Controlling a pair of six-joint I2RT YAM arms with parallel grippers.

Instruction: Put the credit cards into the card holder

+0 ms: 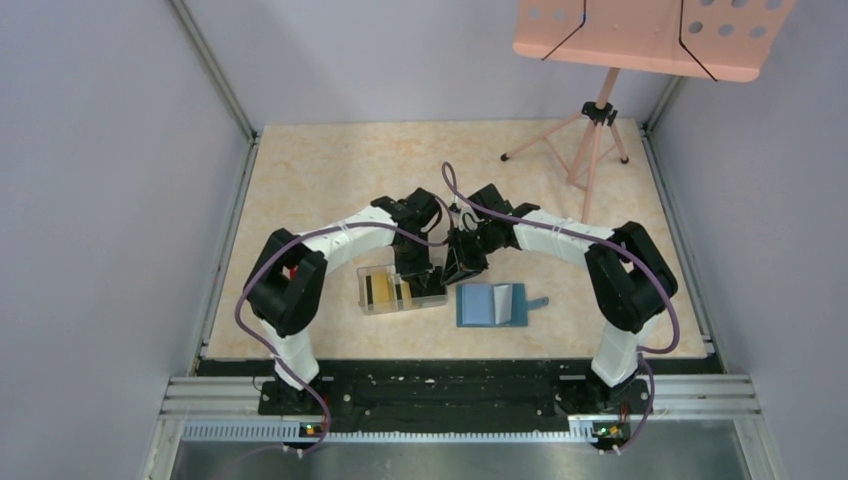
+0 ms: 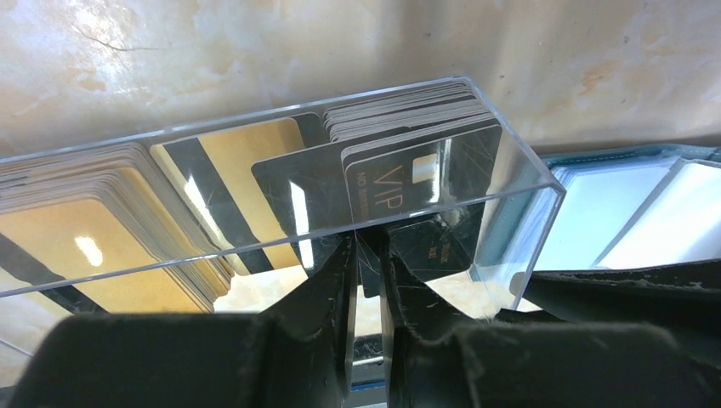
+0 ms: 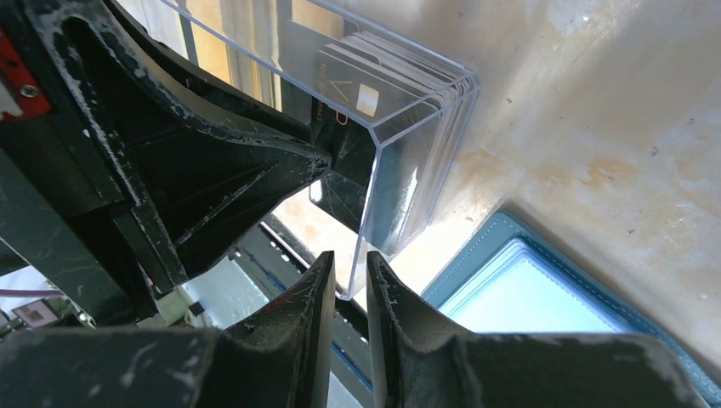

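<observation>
A clear acrylic box (image 1: pixel 364 303) holds stacks of gold and black cards (image 2: pixel 417 170). My left gripper (image 1: pixel 420 275) is down at the black stack on the box's right side; in the left wrist view its fingertips (image 2: pixel 367 255) stand close together against a black card, whether holding it cannot be told. My right gripper is at the box's right end, its fingertips close together beside the clear wall. A blue card holder (image 1: pixel 470 305) with pale sleeves lies just right of the box.
A pink stand (image 1: pixel 592 150) stands at the back right. The table (image 1: pixel 310 170) is free behind the box and at the left.
</observation>
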